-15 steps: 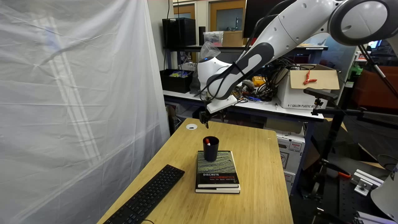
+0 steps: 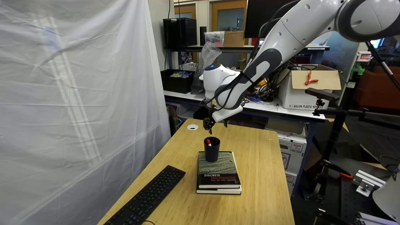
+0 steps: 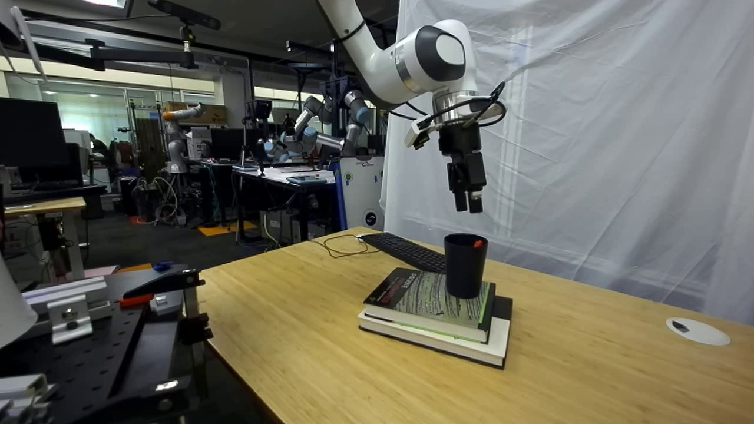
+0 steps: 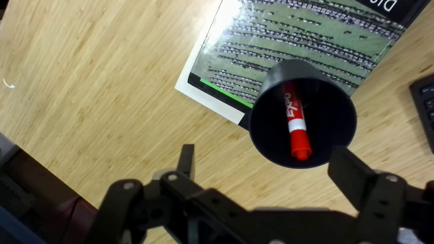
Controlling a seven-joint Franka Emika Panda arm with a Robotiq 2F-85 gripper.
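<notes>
A black cup (image 2: 212, 153) stands upright on the far end of two stacked books (image 2: 219, 176). Inside it leans a red Expo marker (image 4: 296, 118) with a white band, its red end toward the rim in the wrist view. My gripper (image 3: 468, 211) hangs above the cup, clear of it, fingers pointing down. Its two dark fingers (image 4: 186, 161) are spread wide in the wrist view, with no object held between them. From that view the cup's mouth lies ahead of the gap, nearer the right finger.
A black keyboard (image 2: 146, 197) lies beside the books, along the curtain side (image 2: 123, 112). A white round grommet (image 3: 697, 331) is set in the table (image 3: 579, 367). The wood on the other side of the books is bare.
My gripper has come lower and slightly to the right in exterior view 1. The cup, marker, books and keyboard stay where they were.
</notes>
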